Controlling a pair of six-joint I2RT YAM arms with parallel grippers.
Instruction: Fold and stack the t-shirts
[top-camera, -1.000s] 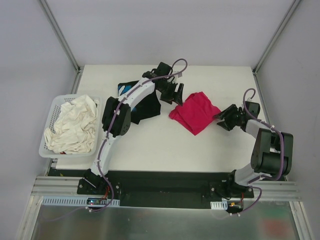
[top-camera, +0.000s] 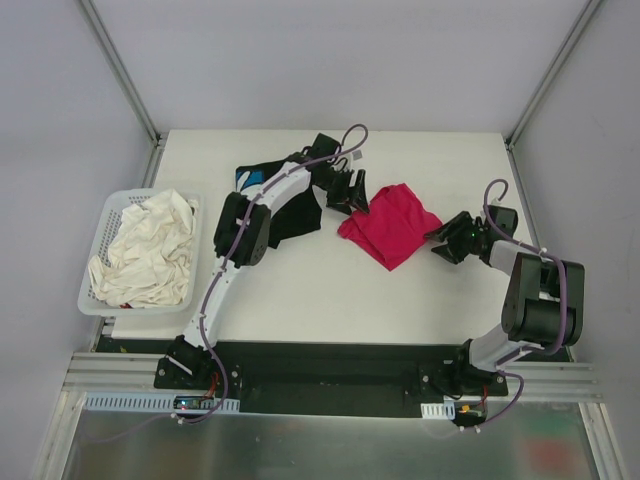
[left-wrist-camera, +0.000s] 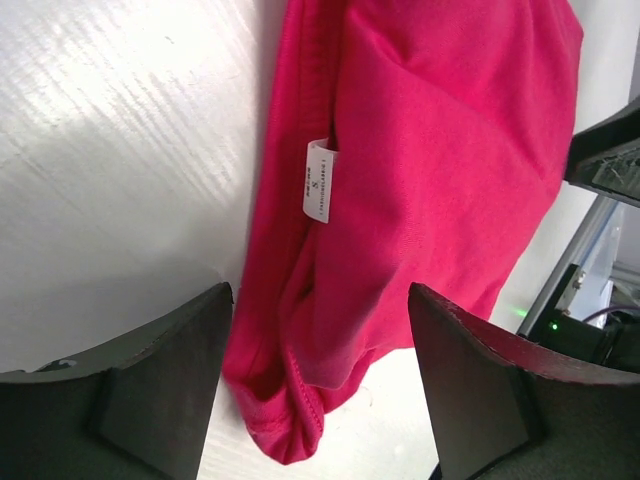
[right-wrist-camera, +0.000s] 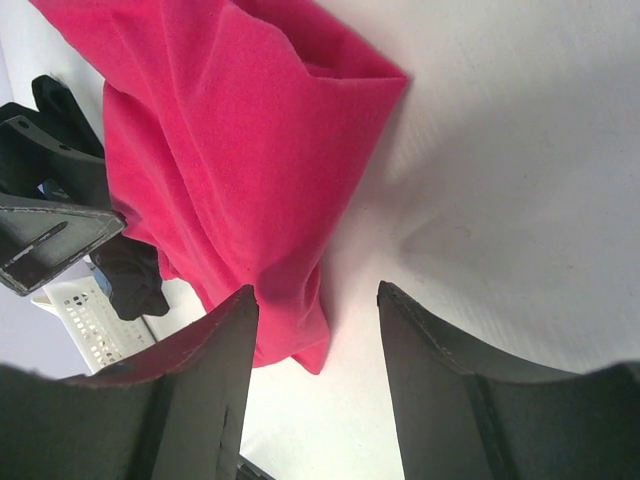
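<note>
A red t-shirt (top-camera: 392, 225) lies crumpled and partly folded in the middle of the table (top-camera: 400, 310), a white label on it in the left wrist view (left-wrist-camera: 430, 150). My left gripper is at the shirt's left end, fingers parted around its bunched edge. My right gripper is open at the shirt's right corner, its fingers just beside the red fabric, nothing gripped.
A dark shirt (top-camera: 295, 220) with a blue patch lies at the back left, under my left arm. A white basket (top-camera: 92, 280) of cream cloths stands at the far left. The front of the table is clear.
My left gripper has shifted slightly down and toward the red shirt's left end. My right arm and the shirt show almost no change.
</note>
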